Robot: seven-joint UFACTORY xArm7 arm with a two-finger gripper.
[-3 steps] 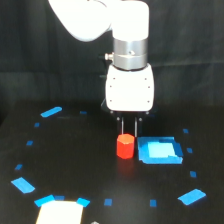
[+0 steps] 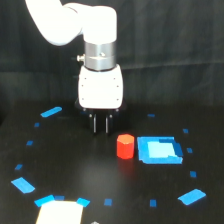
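A small red block (image 2: 125, 147) stands upright on the dark table, just left of a blue square tray (image 2: 142, 149). My gripper (image 2: 101, 123) points straight down, to the left of the block and somewhat behind it. Its two thin dark fingers are apart, and I see nothing between them. Whether the fingertips touch the table is hard to tell. Inside the tray lies a light, whitish patch (image 2: 161, 150).
Blue tape strips (image 2: 23, 185) and small blue squares mark the table around the edges. A pale box-like object (image 2: 60, 212) is cut off at the bottom left. The tabletop's middle front is clear.
My gripper has moved left, away from above and behind the red block. Block and tray look unmoved.
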